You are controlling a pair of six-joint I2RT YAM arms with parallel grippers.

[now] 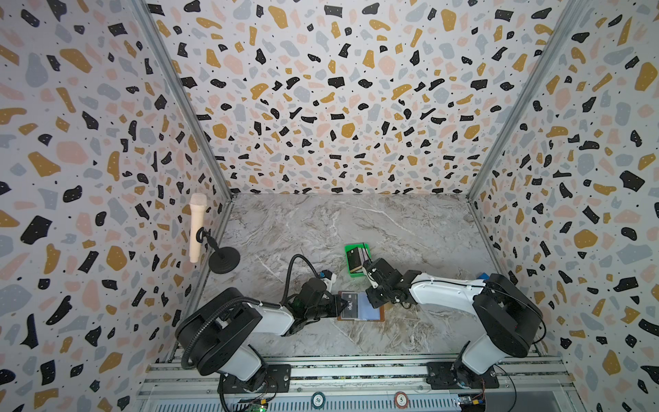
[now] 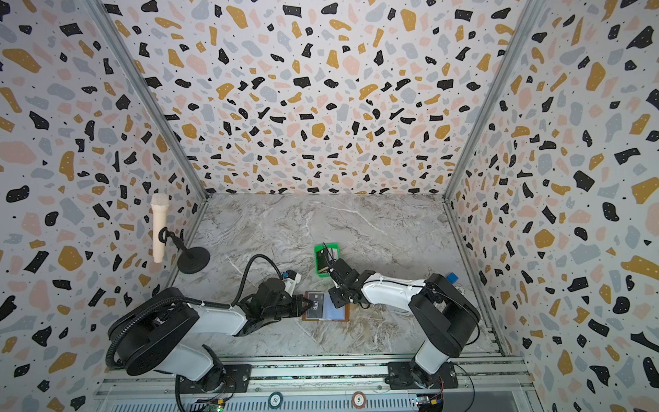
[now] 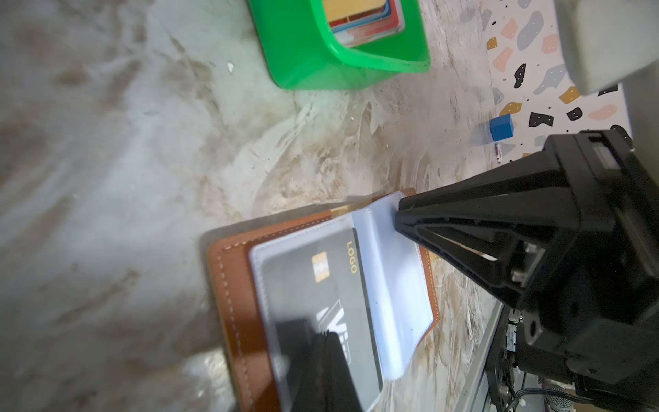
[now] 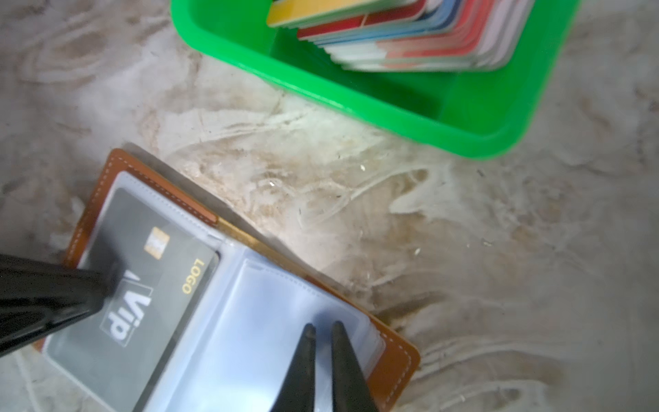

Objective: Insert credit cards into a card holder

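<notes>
A brown card holder lies open on the marble table, with clear sleeves on one half and a grey VIP card in the sleeve on the other. My left gripper is shut over the grey card, nothing visible between its fingers. My right gripper is slightly open, its narrow tips at the upper part of the empty-looking sleeve, with a small gap between them. A green box holding a stack of coloured cards stands just behind the holder.
A black stand holding a cream microphone is at the left of the table. A small blue block lies far right. The back of the table and the space between box and side edges are mostly clear.
</notes>
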